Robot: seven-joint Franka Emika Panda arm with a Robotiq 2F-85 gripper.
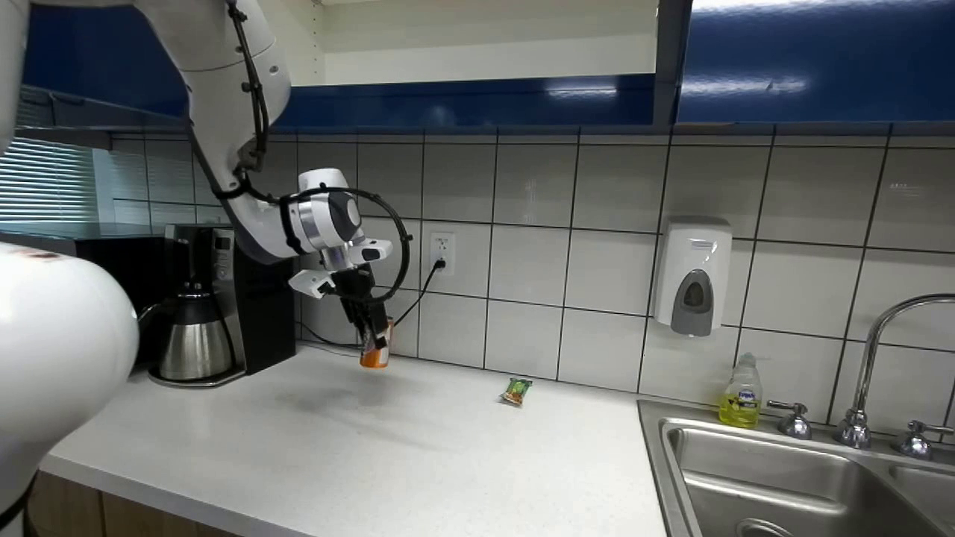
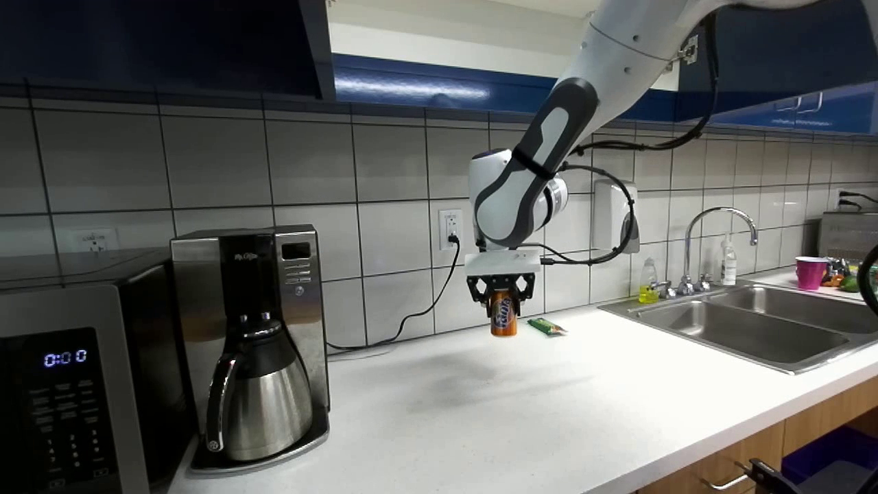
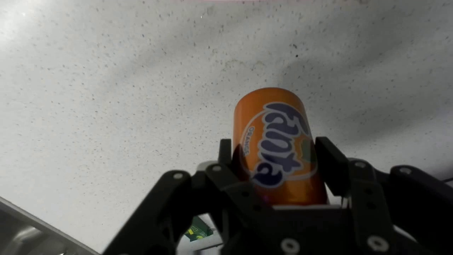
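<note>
An orange Fanta can (image 3: 276, 140) is held between the black fingers of my gripper, its label facing the wrist camera. In exterior view 2 the can (image 2: 503, 317) points straight down below my gripper (image 2: 501, 298), and it appears to hang clear of the counter. Exterior view 1 has the can (image 1: 375, 350) near the tiled wall, with my gripper (image 1: 368, 331) covering its upper part. The can's top end is hidden by the gripper.
A green snack packet (image 1: 516, 390) lies on the white counter (image 1: 403, 447). The coffee maker (image 2: 263, 346) and microwave (image 2: 74, 370) stand at the left. A sink (image 1: 770, 474) with a dish soap bottle (image 1: 741, 394) is at the right. Above, a blue-edged shelf (image 1: 474, 100) is open.
</note>
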